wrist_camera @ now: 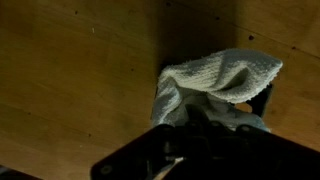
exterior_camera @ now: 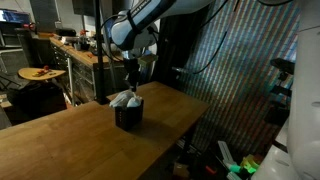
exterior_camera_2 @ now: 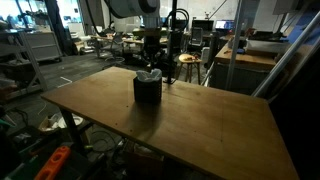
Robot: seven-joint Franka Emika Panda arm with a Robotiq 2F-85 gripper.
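A black box (exterior_camera: pixel 129 117) stands on the wooden table, with pale grey-white cloth (exterior_camera: pixel 123 99) bulging out above its rim. In exterior view 2 the same box (exterior_camera_2: pixel 147 92) has the cloth (exterior_camera_2: pixel 150 76) heaped over its top. My gripper (exterior_camera: pixel 133 82) is directly over the box, pointing down, its dark fingers small and hard to make out from outside. In the wrist view the crumpled cloth (wrist_camera: pixel 222 75) runs right up to the dark fingers, which are shut on it; the exact pinch point is in shadow. Most of the box is hidden there beneath the cloth.
The wooden tabletop (exterior_camera_2: pixel 215 110) is bare around the box, with wide free room to both sides. Behind the table are stools, a workbench and a dark post. Clutter lies below the table's near edge.
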